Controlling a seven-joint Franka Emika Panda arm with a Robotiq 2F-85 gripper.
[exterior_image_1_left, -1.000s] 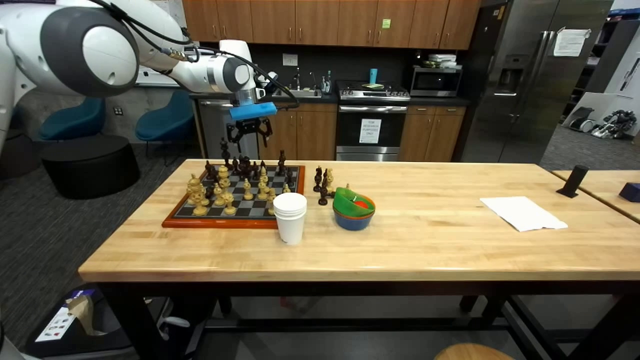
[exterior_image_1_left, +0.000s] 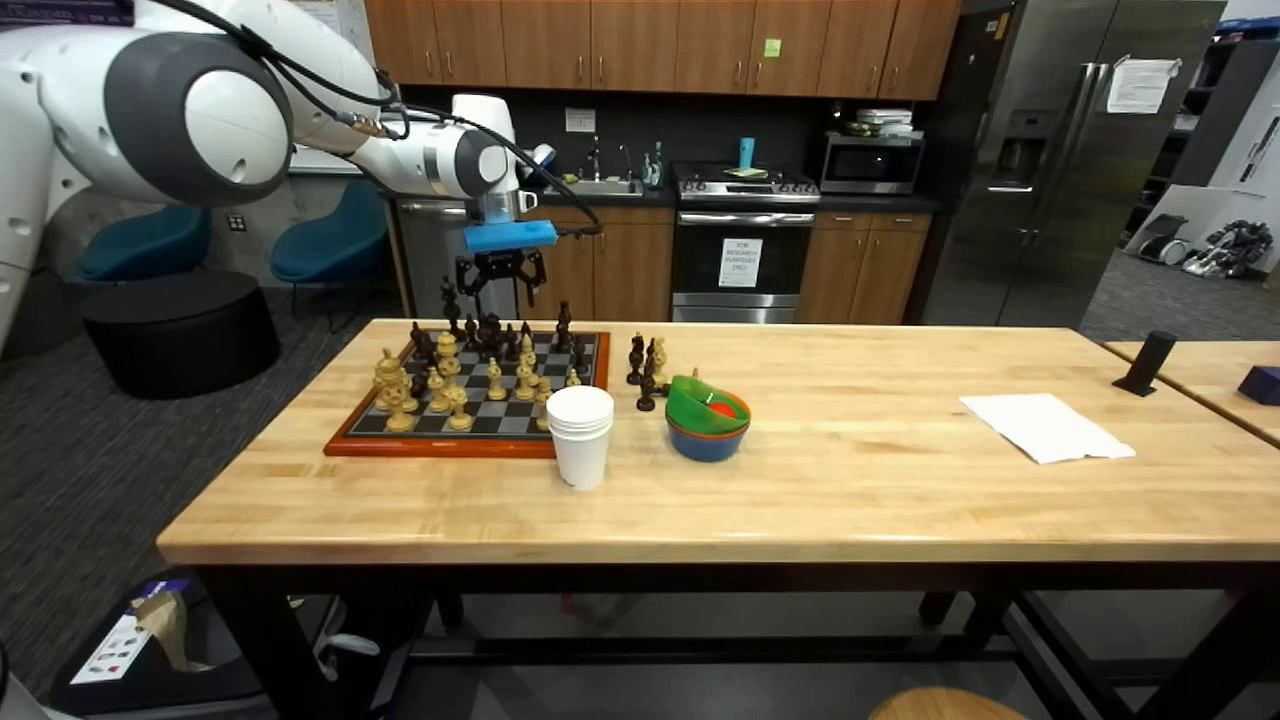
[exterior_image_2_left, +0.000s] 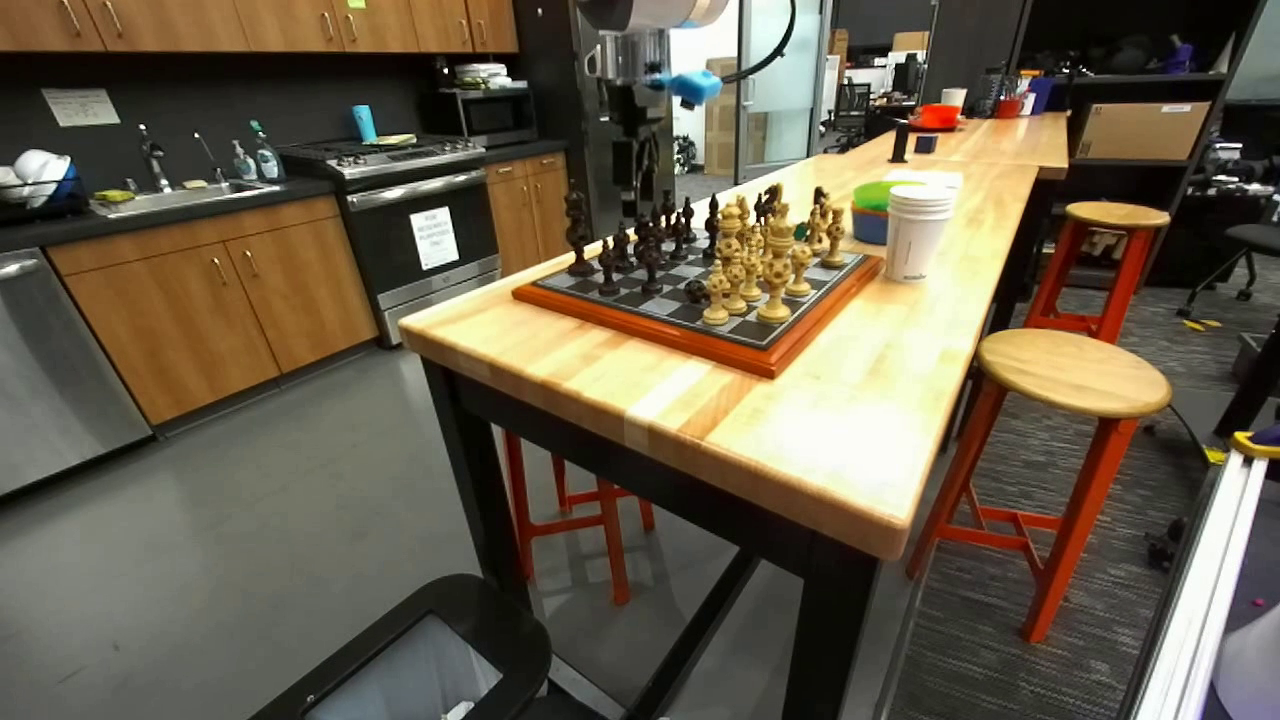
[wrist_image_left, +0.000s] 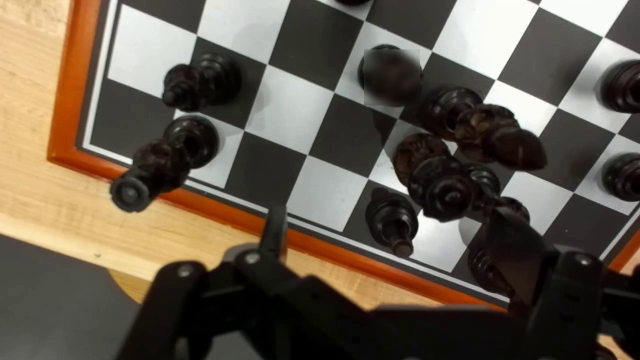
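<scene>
My gripper (exterior_image_1_left: 505, 295) hangs open above the far edge of the chessboard (exterior_image_1_left: 414, 448), with its fingers spread. In the wrist view, the left finger (wrist_image_left: 275, 231) reaches over the board's orange border, and a short dark pawn (wrist_image_left: 391, 219) shows below the gap between the fingers. To the right of that pawn stands a cluster of dark pieces, including a tall one (wrist_image_left: 445, 188); the right finger overlaps this cluster in view. Two more dark pieces, one of them a rook-like piece (wrist_image_left: 157, 165), stand at the board's left corner. Light pieces (exterior_image_2_left: 777, 274) occupy the opposite side.
A stack of white cups (exterior_image_1_left: 581, 438) and nested bowls (exterior_image_1_left: 705, 446) stand beside the board. Several loose chess pieces (exterior_image_1_left: 645, 390) are off its right side. Paper (exterior_image_1_left: 1045, 427) lies farther right, with clear tabletop between.
The arm has come down a little and shifted slightly right, bringing the gripper closer to the dark pieces. Board, pieces, cups and bowls look unmoved.
</scene>
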